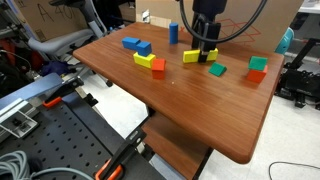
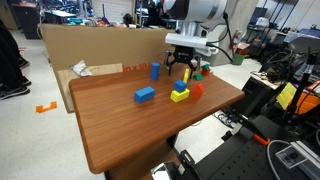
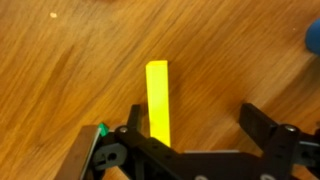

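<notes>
A long yellow block (image 1: 191, 57) lies on the wooden table, with my gripper low over it. In the wrist view the fingers stand wide apart, so the gripper is open. The yellow block (image 3: 157, 95) shows between them, much closer to the left finger (image 3: 134, 120) than to the right finger (image 3: 256, 122). Its lower end runs behind the gripper body. Whether a fingertip touches the block cannot be told.
A blue cylinder (image 1: 173, 34) stands beside the gripper. Blue blocks (image 1: 137, 46), a short yellow block (image 1: 145, 59) and a red block (image 1: 158, 65) sit leftward. A flat green piece (image 1: 217, 69) and a green-on-red stack (image 1: 257, 68) lie rightward. The table's near right is bare.
</notes>
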